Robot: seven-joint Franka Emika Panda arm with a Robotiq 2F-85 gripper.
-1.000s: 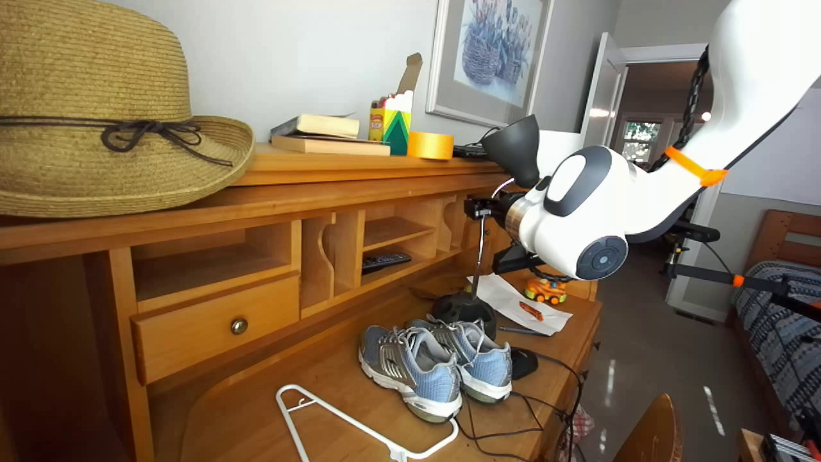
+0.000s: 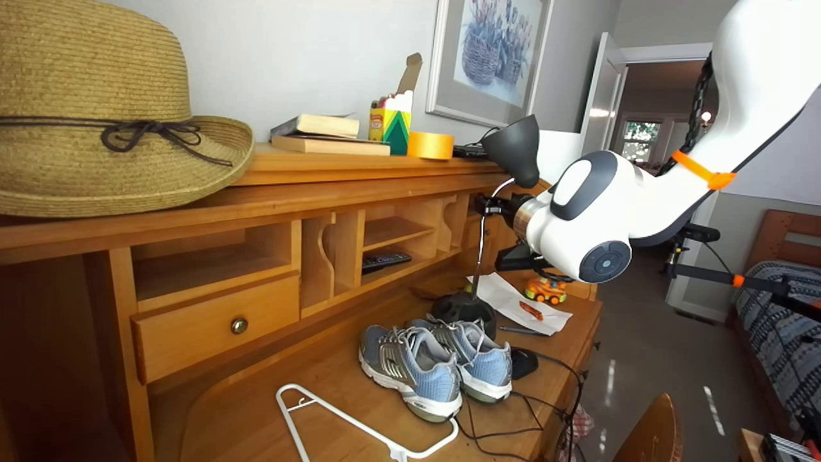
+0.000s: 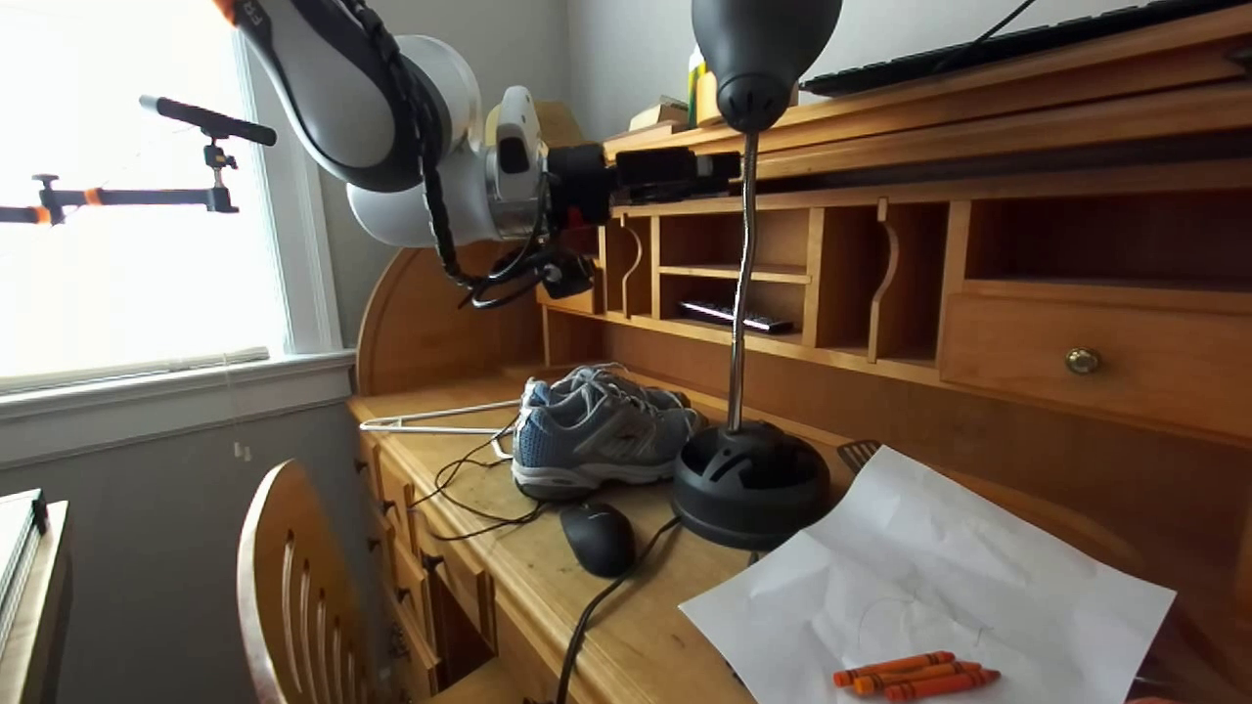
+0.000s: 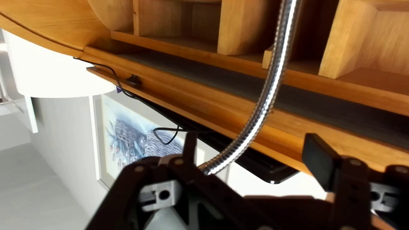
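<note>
A black desk lamp stands on the wooden desk, its shade [image 2: 514, 147] at the top of a bendable metal neck [image 3: 744, 282] and its round base [image 3: 751, 499] below. My gripper [image 2: 487, 205] is at the upper part of the neck, just under the shade. In the wrist view my gripper is open, with a wide gap between its dark fingers. The shiny neck [image 4: 264, 103] crosses that gap and runs down close to the left finger. Whether it touches that finger, I cannot tell. The shade is out of the wrist view.
Blue-grey running shoes [image 2: 412, 369], a white hanger [image 2: 346, 419] and a black mouse [image 3: 599, 539] occupy the desk. Paper [image 3: 939, 575] with several orange crayons [image 3: 916, 675] lies by the base. The hutch's upper ledge [image 2: 338, 165] holds books, a crayon box and orange tape.
In exterior view 1 the arm and gripper have shifted slightly to the right. The lamp and the things on the desk look unmoved.
</note>
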